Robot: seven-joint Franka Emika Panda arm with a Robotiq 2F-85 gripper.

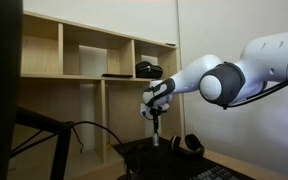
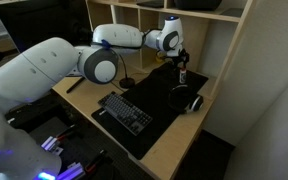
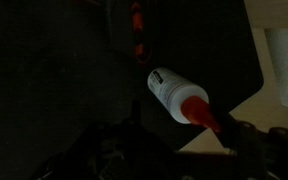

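Note:
A white bottle with a red nozzle stands on the black desk mat in the wrist view, its nozzle pointing up toward the camera. My gripper is around the nozzle, and dark space shows between the nozzle and the left finger. The right finger is close to the nozzle; whether it touches is too dark to tell. From outside, the gripper points down over the bottle near the mat's far end. The bottle looks upright.
A black headset lies close to the bottle, toward the mat's edge. The keyboard is farther off on the mat. Behind the bottle rises the wooden shelf unit. A dark object with a red-and-black part lies near the bottle.

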